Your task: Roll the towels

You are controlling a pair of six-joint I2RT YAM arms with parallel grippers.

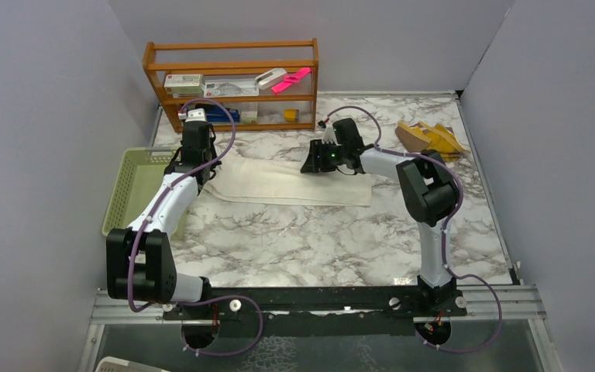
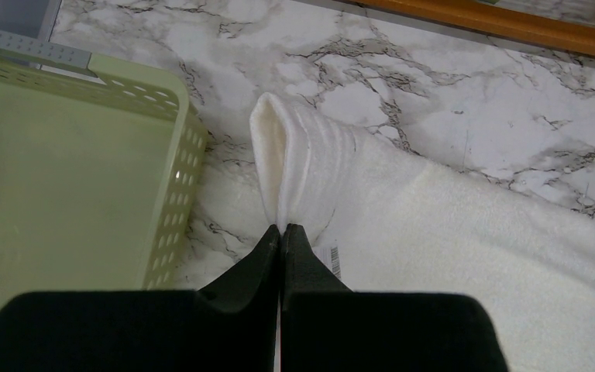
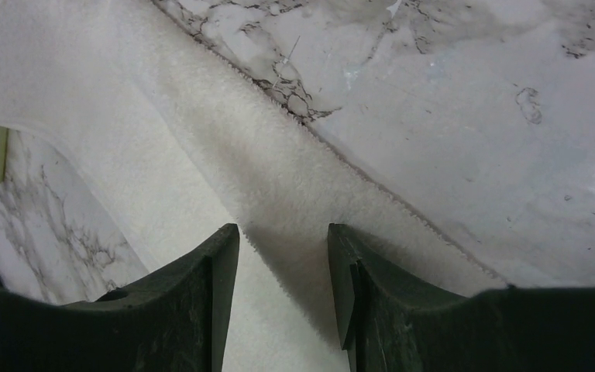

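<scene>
A folded white towel (image 1: pixel 267 181) stretches in a long strip across the marble table. In the left wrist view the towel's left end (image 2: pixel 310 155) stands up in a bent fold, and my left gripper is shut on its edge. A small printed label (image 2: pixel 333 260) shows beside those fingers. My right gripper (image 1: pixel 307 169) is over the strip's right half. In the right wrist view its fingers (image 3: pixel 228 248) are spread wide, one to each side of a raised layer edge, with towel below the gap and nothing visibly clamped.
Left of the towel stands a green basket (image 1: pixel 128 194), close to my left arm. A wooden rack (image 1: pixel 232 67) with boxes is along the back. Yellow items (image 1: pixel 438 139) lie at the back right. The front of the table is clear.
</scene>
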